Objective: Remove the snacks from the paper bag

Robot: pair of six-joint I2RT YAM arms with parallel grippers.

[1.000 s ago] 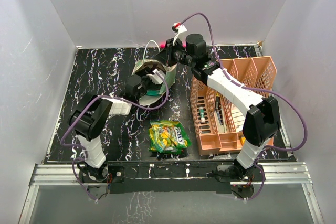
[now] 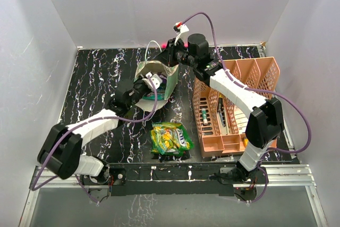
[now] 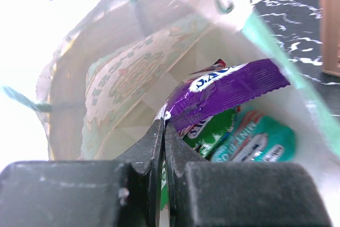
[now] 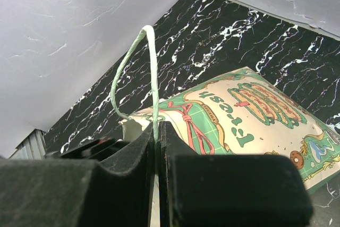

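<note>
The paper bag [image 2: 171,83] [image 4: 249,120] stands at the back centre, held by my right gripper [image 2: 169,57], which is shut on its pale handle [image 4: 152,73]. My left gripper [image 2: 147,81] is at the bag's mouth, shut, with its tips against a purple snack pack [image 3: 228,91]; whether it pinches the pack's edge is hard to tell. Green and teal packs [image 3: 252,139] lie deeper in the bag. A green and yellow snack pack [image 2: 170,138] lies outside on the table at the front centre.
An orange crate [image 2: 228,142] with compartments and tools fills the right of the table. The dark marble table [image 2: 90,83] is clear at the left. Pale walls enclose the back and sides.
My left arm has drawn back toward the front left, its gripper coming from deeper inside the bag to the mouth. The right arm has not moved.
</note>
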